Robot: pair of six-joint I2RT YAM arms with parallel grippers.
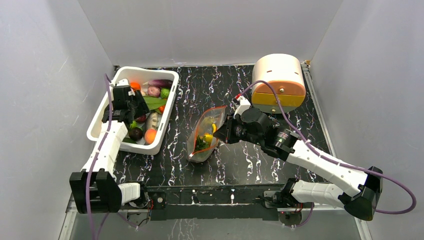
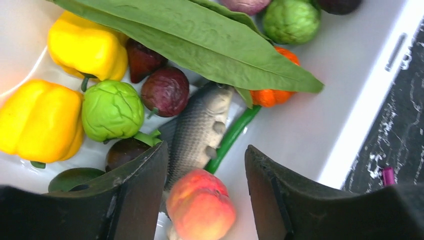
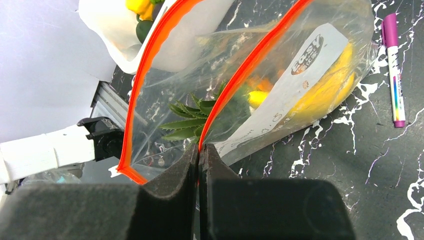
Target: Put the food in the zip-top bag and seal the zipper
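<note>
A clear zip top bag [image 1: 202,131] with an orange zipper rim lies open-mouthed at mid-table, a yellow item and green leaves [image 3: 187,120] inside it. My right gripper is shut on the orange rim of the bag at one side of its mouth. Over the white bin [image 1: 167,112] hangs my left gripper, its fingers apart and nothing between them. Below and around it in the left wrist view are a peach [image 2: 201,205], a fish [image 2: 195,131], yellow peppers [image 2: 42,120], a green cabbage [image 2: 112,110] and a long green leaf [image 2: 215,45].
A bread box [image 1: 278,80] with a yellow drawer stands at the back right. On the table lies a purple marker [image 3: 394,70], near the bag. Dark tabletop [image 1: 200,82] is bare behind the bag, between the bin and the bread box.
</note>
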